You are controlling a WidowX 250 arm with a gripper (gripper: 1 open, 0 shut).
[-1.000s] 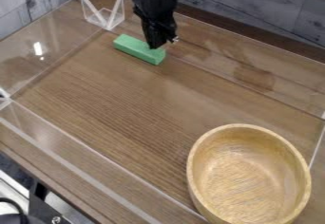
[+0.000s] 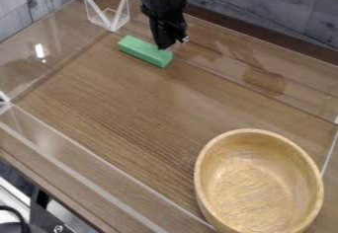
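My black gripper (image 2: pixel 166 30) hangs at the top middle of the camera view, just above and behind a green rectangular block (image 2: pixel 145 50) lying on the wooden table (image 2: pixel 119 118). Its fingers are dark and small; I cannot tell whether they are open or shut. A large round tan bowl (image 2: pixel 258 183) sits at the lower right.
A clear plastic object (image 2: pixel 109 12) stands at the top left, left of the gripper. The middle and left of the table are otherwise bare. The table's edge runs along the lower left, with dark items beyond it.
My gripper has risen very slightly. The block and bowl look unmoved.
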